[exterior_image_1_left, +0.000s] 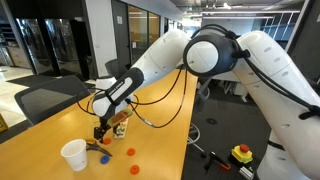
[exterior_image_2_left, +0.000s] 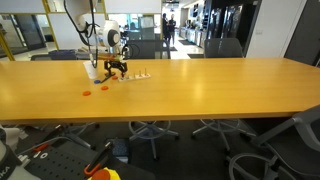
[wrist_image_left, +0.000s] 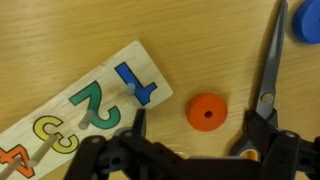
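Note:
In the wrist view an orange disc (wrist_image_left: 207, 112) with a hole in its middle lies flat on the wooden table. My gripper is open above it, one finger to each side and nothing held. To the left lies a pale wooden number board (wrist_image_left: 85, 115) with colored digits and upright pegs, its bare pegs carrying no rings in this view. Exterior view 1 has my gripper (exterior_image_1_left: 106, 132) low over the table, close to the board (exterior_image_1_left: 121, 127), with the same orange disc (exterior_image_1_left: 106, 141) just in front.
Scissors (wrist_image_left: 268, 80) lie right of the orange disc, with a blue disc (wrist_image_left: 308, 20) beyond. A white cup (exterior_image_1_left: 75, 154) stands at the table's left. Two red discs (exterior_image_1_left: 131, 153) (exterior_image_1_left: 135, 170) lie nearer the edge. The table's right side (exterior_image_2_left: 220, 85) is clear.

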